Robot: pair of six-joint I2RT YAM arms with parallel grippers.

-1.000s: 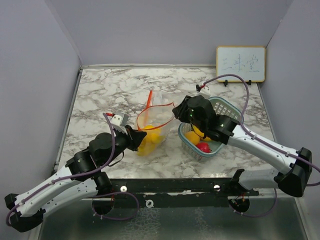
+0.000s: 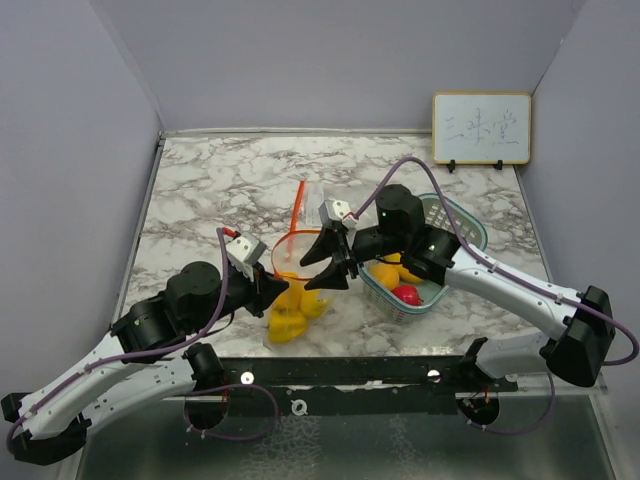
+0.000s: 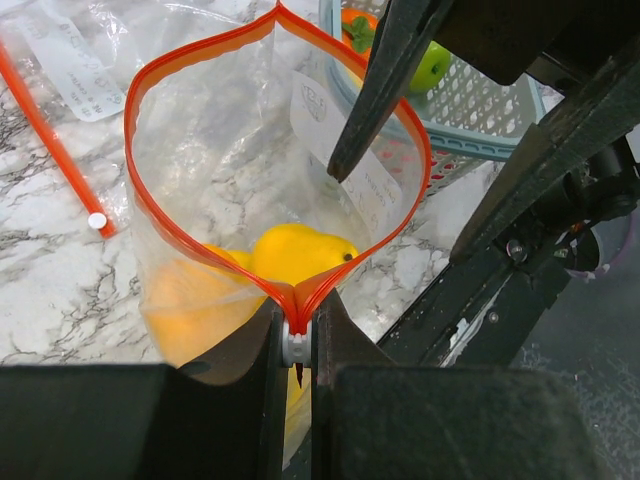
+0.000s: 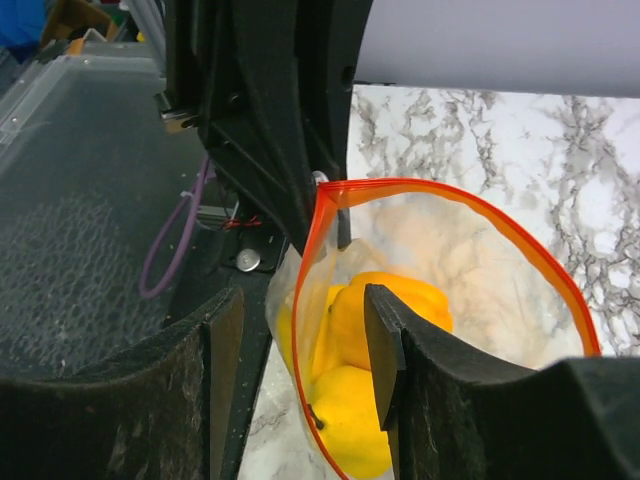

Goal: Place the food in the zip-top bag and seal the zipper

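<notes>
The zip bag (image 3: 200, 150) with an orange rim is held open, yellow food (image 3: 300, 250) inside it. My left gripper is shut on the bag's zipper at its white slider, as the left wrist view shows. My right gripper is open above the bag's far side, its black fingers around the rim's area; in the right wrist view (image 4: 300, 360) the orange rim and yellow food show between and beyond its fingers.
A teal basket (image 2: 455, 215) with yellow and red food stands at the right, under my right arm. A second orange zipper strip (image 3: 40, 120) lies on the marble. A whiteboard (image 2: 480, 125) is at the back right.
My right gripper has opened and moved left, over the bag's opening toward my left gripper. The left gripper keeps hold of the bag, having shifted slightly.
</notes>
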